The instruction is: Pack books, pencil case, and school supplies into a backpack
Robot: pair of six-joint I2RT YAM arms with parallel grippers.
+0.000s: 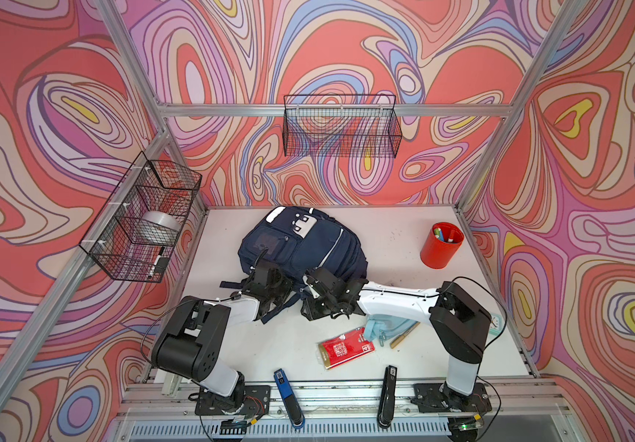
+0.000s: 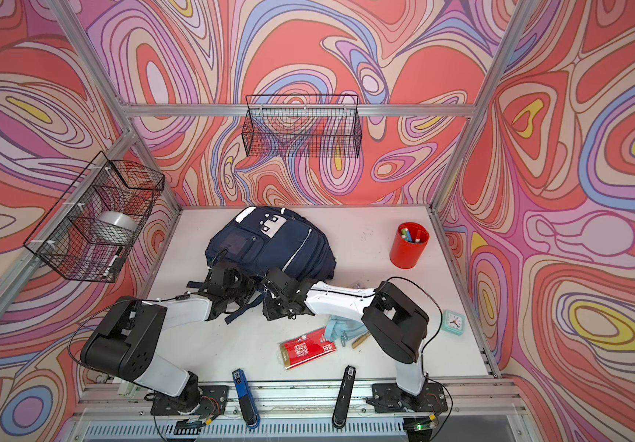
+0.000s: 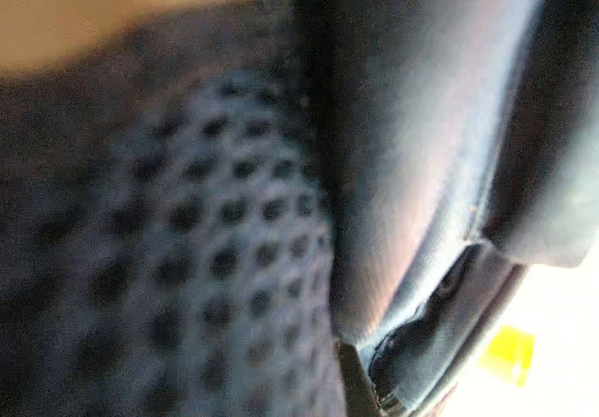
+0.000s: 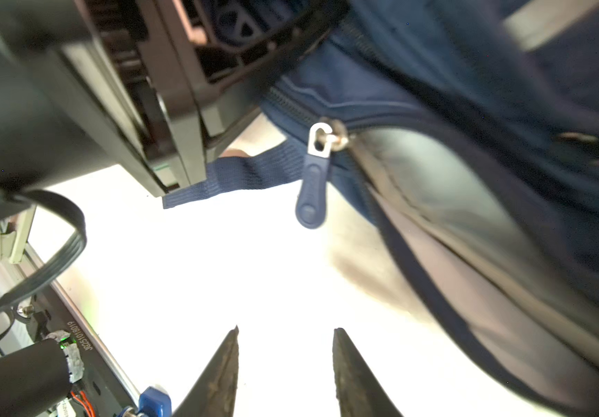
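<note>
The navy backpack [image 1: 306, 246] lies at the back left of the table. In the right wrist view its zipper stands part way open, showing a pale lining, and the zipper pull [image 4: 311, 187] hangs free. My left gripper [image 1: 286, 286] is shut on the backpack's near edge; dark fabric fills the left wrist view and hides its fingers. My right gripper is part open beside the bag, with only bare table showing between its fingertips. A red packet [image 1: 347, 347] and a light blue pouch [image 1: 387, 328], partly under the right arm, lie at the front.
At the back right stands a red cup [image 1: 439, 250] with school supplies inside. A small mint clock [image 2: 453, 322] is near the right edge. A brown stick-like item [image 1: 404, 335] lies beside the pouch. Wire baskets [image 1: 341, 132] hang on the frame.
</note>
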